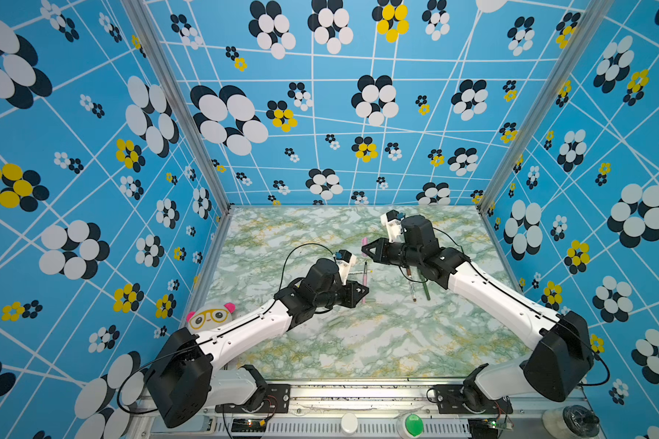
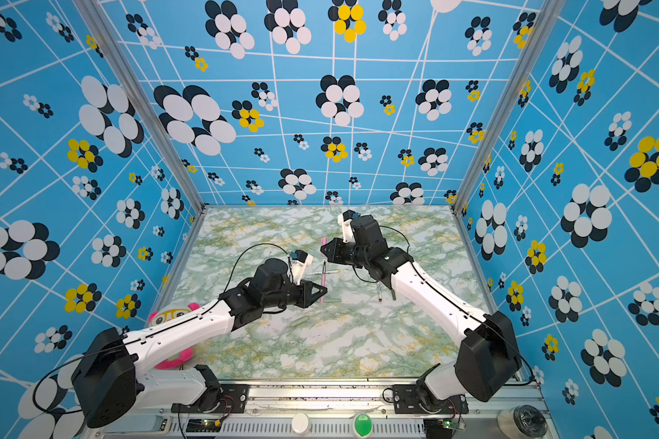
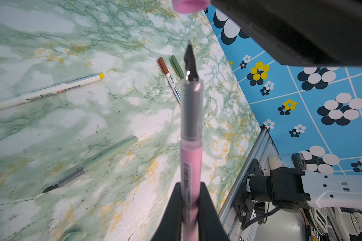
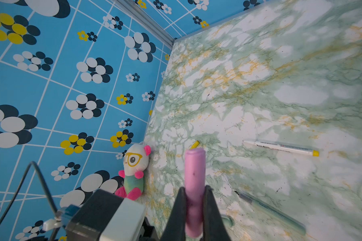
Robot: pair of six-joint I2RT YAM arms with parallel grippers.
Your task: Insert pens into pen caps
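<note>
An uncapped pink pen (image 3: 191,168) is held level by my left gripper, which is shut on its barrel; the dark tip points to the back of the table. The pink cap (image 4: 195,172) stands between the fingers of my right gripper, shut on it. Its lower end shows at the top of the left wrist view, above the pen tip, with a gap between. From the top left view, the right gripper (image 1: 367,250) sits beyond the left gripper (image 1: 364,290), with the pen (image 1: 365,272) reaching up between them. How exactly cap and tip line up I cannot tell.
On the marble table lie a white marker with a yellow end (image 3: 64,87), an uncapped green pen (image 3: 102,156), a red-capped marker (image 3: 169,78) and a green piece (image 3: 177,66). A yellow cap (image 4: 194,144) lies behind the pink one. A plush toy (image 4: 134,172) stands at the left wall.
</note>
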